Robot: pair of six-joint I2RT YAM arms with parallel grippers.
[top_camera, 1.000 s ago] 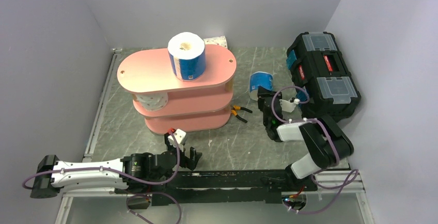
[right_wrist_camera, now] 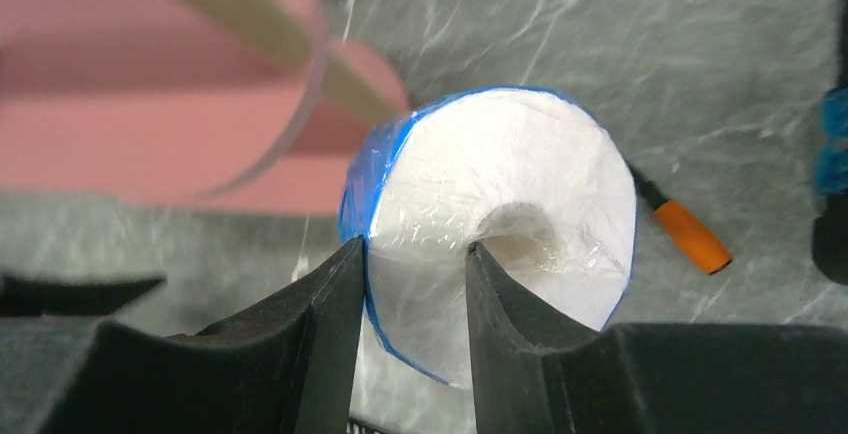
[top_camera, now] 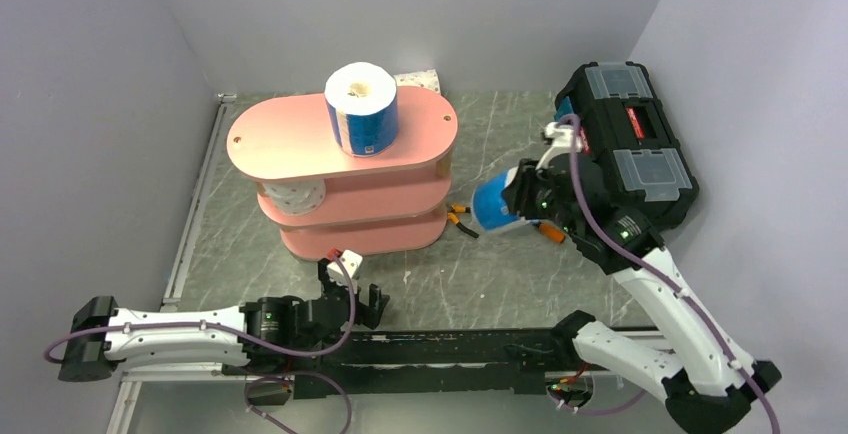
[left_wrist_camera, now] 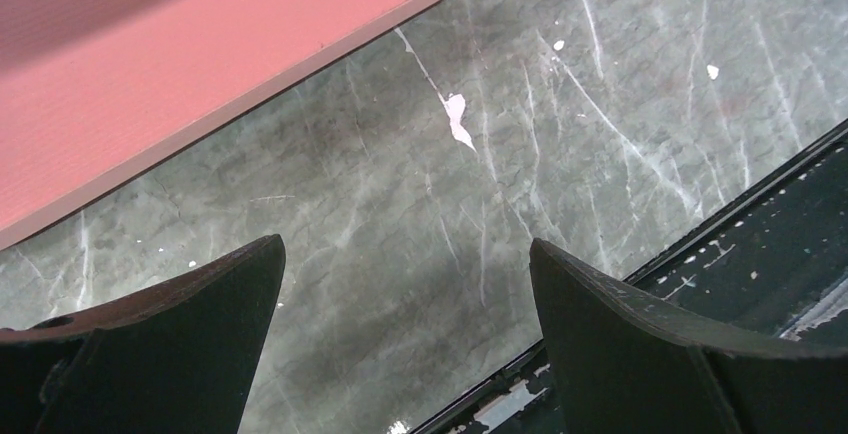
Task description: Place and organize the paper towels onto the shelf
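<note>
The pink tiered shelf point(top_camera: 290, 134) stands at the back left. On its top stands a blue-wrapped paper towel roll point(top_camera: 366, 132), upright. Beneath the top board shows part of a white roll point(top_camera: 295, 196). Right of the shelf, off the floor and tilted, a second blue-wrapped roll point(top_camera: 491, 204) hangs from my right gripper. Its white end faces the right wrist view, and the fingers pinch its wall between the core hole and the outer edge. Low before the shelf, my left gripper is open over bare floor, nothing between its fingers.
Pliers point(top_camera: 461, 220) lie right of the shelf's base. An orange-handled screwdriver point(right_wrist_camera: 690, 236) lies beneath the raised roll. A black toolbox point(top_camera: 630, 144) fills the right back. Behind the shelf, a pale patterned object point(top_camera: 418, 80) peeks out. The front middle floor is clear.
My right arm has lifted the blue roll from the floor beside the toolbox. The roll has tilted, and has come nearer the front with its white end turned toward the arm. The left arm barely moved.
</note>
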